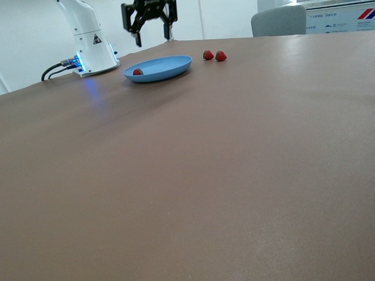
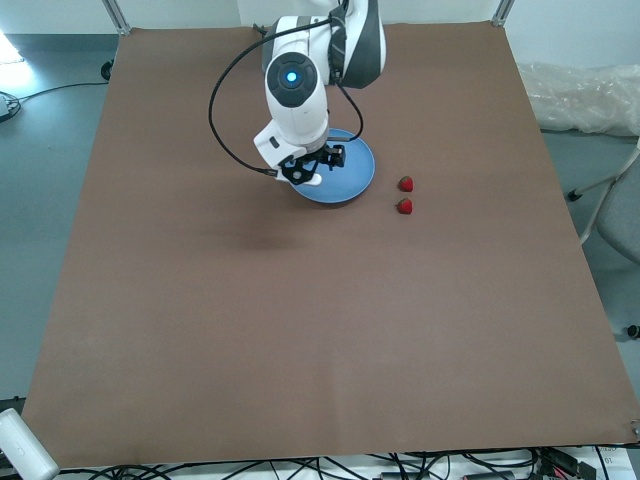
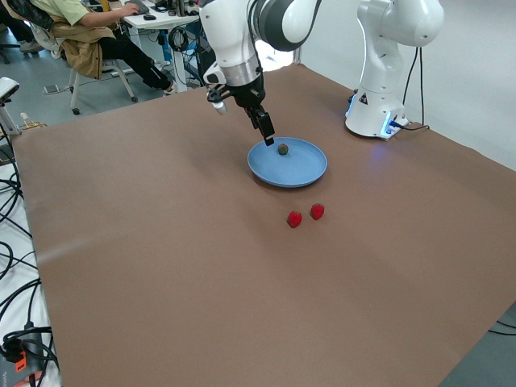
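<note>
My black gripper (image 1: 152, 36) hangs above the blue plate (image 1: 167, 64), its two fingers spread apart with nothing between them in the top view. A strawberry (image 1: 138, 72) lies on the plate, also visible in the right view (image 3: 283, 149). Two more strawberries (image 3: 295, 218) (image 3: 318, 211) lie on the brown table beside the plate. In the left view the arm and gripper (image 2: 310, 165) cover much of the plate (image 2: 350, 175) and hide the strawberry on it.
The brown table (image 2: 320, 300) is broad and clear elsewhere. A white arm base (image 3: 375, 113) stands behind the plate at the table's edge. Cables run along one edge, a grey chair (image 1: 278, 23) stands beyond another, and a seated person is in the background.
</note>
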